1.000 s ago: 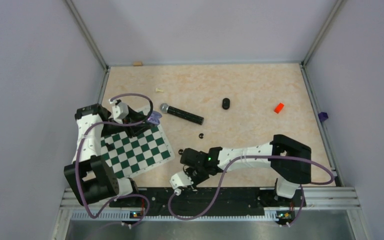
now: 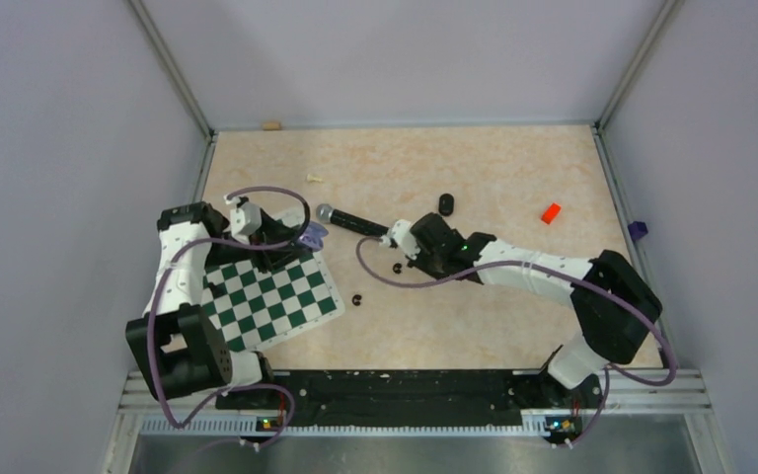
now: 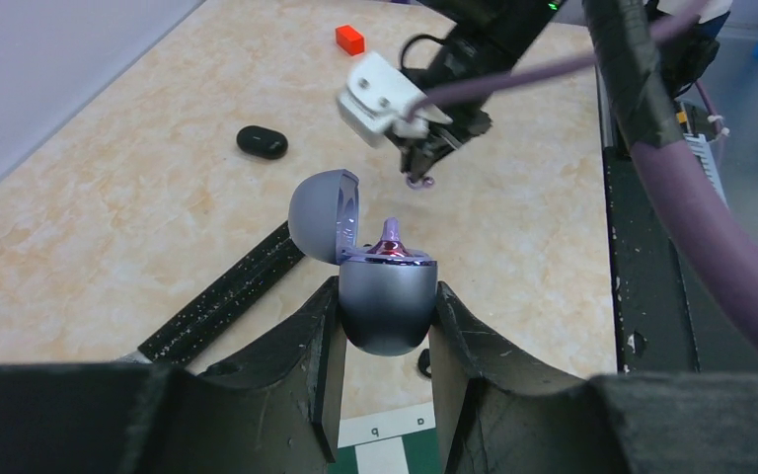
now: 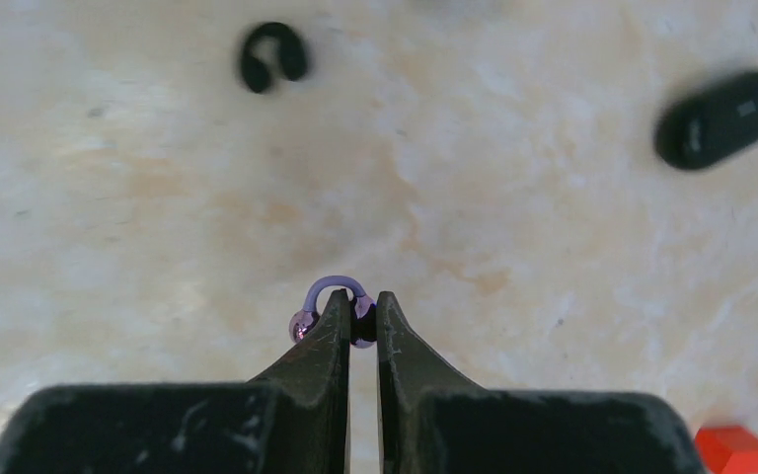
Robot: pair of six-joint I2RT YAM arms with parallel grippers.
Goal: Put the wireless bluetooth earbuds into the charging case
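Note:
My left gripper is shut on the purple charging case [image 3: 385,306], held above the chessboard's upper edge with its lid up and a purple earbud tip showing inside. My right gripper is shut on a small purple earbud [image 4: 336,284] with a curved hook. In the top view it hangs over the middle of the table, right of the case. A black U-shaped piece [image 4: 274,54] lies on the table below it.
A microphone [image 2: 350,219] lies behind the grippers. A black oval case [image 2: 446,204] and a red block [image 2: 551,213] sit farther right. The chessboard [image 2: 286,306] lies front left. The back of the table is largely clear.
My right gripper has risen from the table's front edge and moved toward the back and right, to the middle. The left arm has shifted slightly.

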